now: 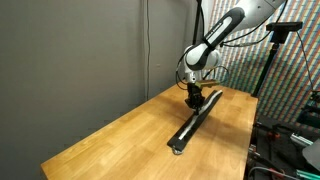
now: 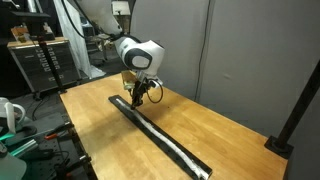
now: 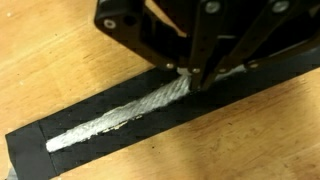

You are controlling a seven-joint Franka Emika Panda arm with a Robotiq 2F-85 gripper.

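Observation:
A long black strip (image 1: 174, 145) lies flat on the wooden table, with a silvery, ribbed band (image 3: 110, 121) running along its middle. In exterior view 2 the black strip (image 2: 192, 163) reaches from my arm toward the right front. My gripper is low over the band with its fingertips close together on it, and the band seems pinched there. The exact contact is hidden by the dark fingers. Exterior view 1 has the gripper (image 1: 193, 104) at the strip's far half, and exterior view 2 puts the gripper (image 2: 138, 101) there too.
Bare table (image 1: 105, 137) spreads wide on the wall side of the strip. A grey partition (image 2: 245, 60) stands behind the table. Cables (image 1: 147, 45) hang near the arm, and dark equipment (image 1: 290, 145) stands beyond the table's right edge.

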